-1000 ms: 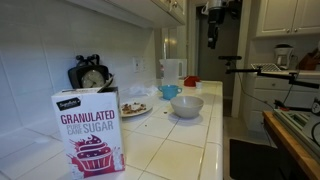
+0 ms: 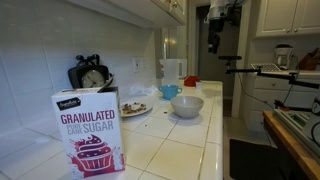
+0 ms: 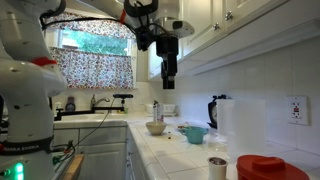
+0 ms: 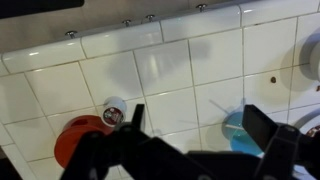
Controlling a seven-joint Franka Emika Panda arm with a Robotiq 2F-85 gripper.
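Note:
High above the tiled counter hangs my gripper [image 3: 168,77], pointing down and touching nothing. In the wrist view its dark fingers [image 4: 262,128] are spread wide, and the gripper has white tile and part of a blue cup showing in the gap. Below it to one side is a red lidded container [image 4: 73,138] with a small white cup [image 4: 114,108] beside it. On the other side sits a blue cup [image 4: 240,130], partly hidden by a finger. The grey bowl [image 2: 187,106] rests farther along the counter, near a plate with food bits [image 2: 135,109].
A sugar box [image 2: 92,133] stands upright at the counter's end, with a dark clock-like object [image 2: 90,74] behind it. A white cylinder [image 3: 242,124] rises near the wall. Upper cabinets [image 3: 210,35] hang close to the arm. Bare tile [image 3: 170,153] lies along the counter front.
My arm has shifted slightly to the right and a little lower in exterior view 1. The objects on the counter have stayed in place.

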